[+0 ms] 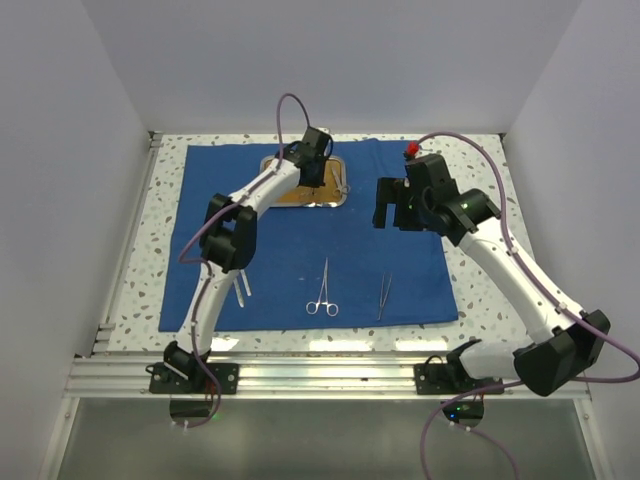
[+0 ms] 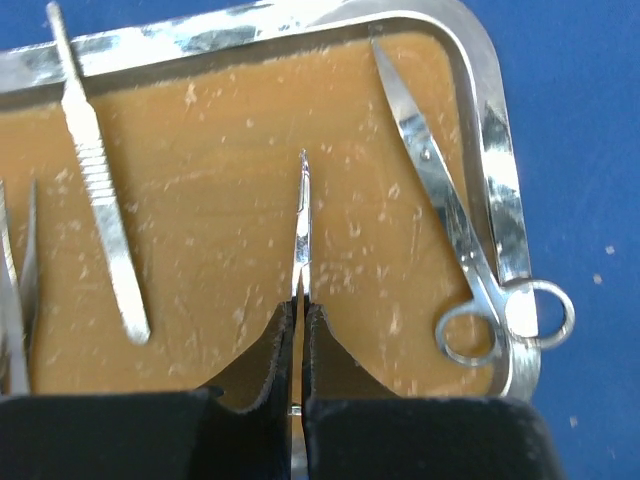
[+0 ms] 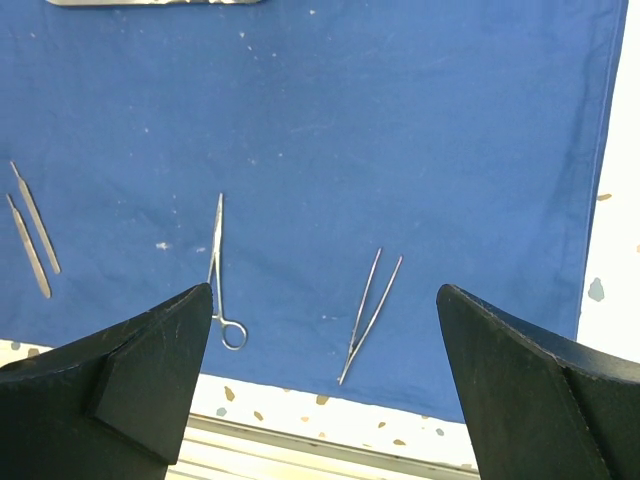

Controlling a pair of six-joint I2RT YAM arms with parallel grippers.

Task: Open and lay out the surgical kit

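In the left wrist view, the metal tray (image 2: pixel 170 38) holds scissors (image 2: pixel 440 185) at its right, a scalpel handle (image 2: pixel 108 225) and tweezers (image 2: pixel 15 300) at the left. A slim pointed instrument (image 2: pixel 303 230) lies between them, its shank running to my left gripper. Those fingers are shut over it; whether they pinch it I cannot tell, and its rear is mostly hidden. On the blue cloth (image 1: pixel 270 300) lie a hemostat (image 1: pixel 323 290), tweezers (image 1: pixel 384 297) and two thin handles (image 1: pixel 247 283). My right gripper hangs open above the cloth, empty.
The tray stands at the back of the cloth, under the left arm. The scissors' finger loops overhang its rim. Bare cloth lies across the middle and right. A speckled tabletop (image 1: pixel 490 300) borders the cloth, with grey walls at the sides and back.
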